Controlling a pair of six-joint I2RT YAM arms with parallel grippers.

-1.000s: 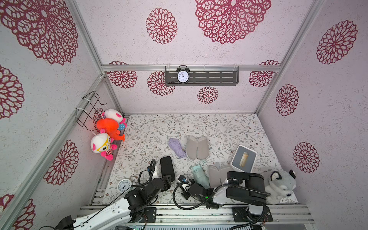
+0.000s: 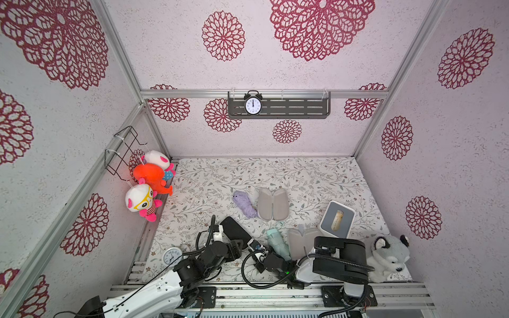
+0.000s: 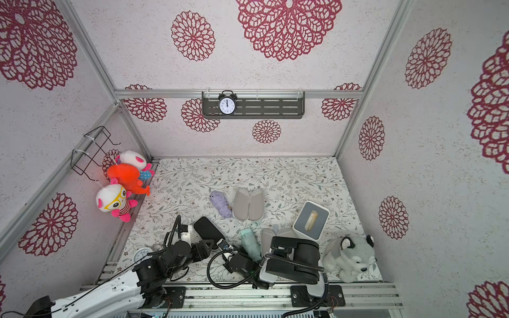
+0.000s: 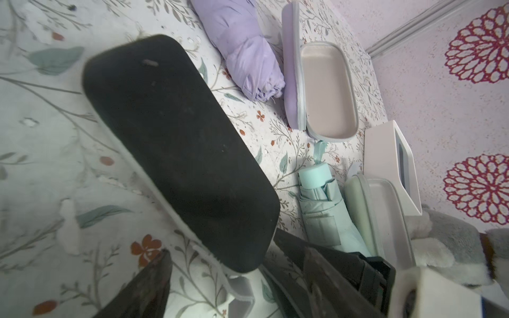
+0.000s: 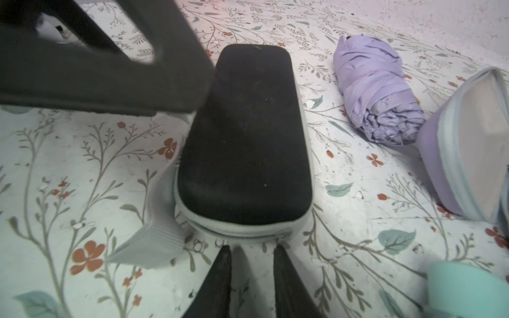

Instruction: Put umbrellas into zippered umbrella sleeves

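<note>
A black zippered sleeve [image 4: 180, 148] lies closed on the table, a pale pull tab [image 5: 151, 238] at its near left edge. My left gripper is open at its near end, fingers apart. In the right wrist view that gripper's dark finger [image 5: 175, 63] reaches the sleeve's left side; whether it touches cannot be told. My right gripper is part open just short of the near end, nothing between its fingers. A folded lilac umbrella [image 2: 244, 204] lies beside an open lilac sleeve [image 2: 273, 205]. A mint umbrella [image 4: 326, 212] lies beside an open mint sleeve [image 4: 373, 212].
A white box with a grey inset [image 2: 337, 219] stands at the right, near a plush husky [image 2: 390, 258]. A round white dial [image 2: 172, 257] sits at the front left. Plush toys [image 2: 151, 180] hang along the left side. The table's back is clear.
The black sleeve has turned from nearly straight to slanting, its near end swinging right. The right gripper has come slightly toward the back and right, to near that end; the left gripper has shifted slightly right.
</note>
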